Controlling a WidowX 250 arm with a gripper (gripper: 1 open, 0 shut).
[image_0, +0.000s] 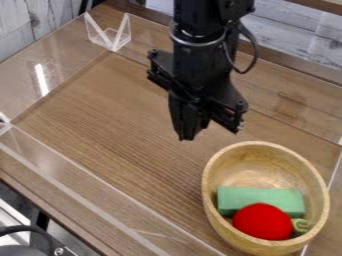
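My black gripper (190, 127) hangs over the middle of the wooden table (100, 135), to the upper left of a light wooden bowl (217, 160). It looks shut, with nothing visible between its fingers, though the fingertips are dark and hard to make out. Inside the bowl lie a green block (251, 195) and a red round object (261, 222), with a small green piece beside the red one.
A clear plastic, frame-like object (110, 30) sits at the back left. The left and centre of the table are bare. The table's near edge runs diagonally at lower left, with a black cable beyond it.
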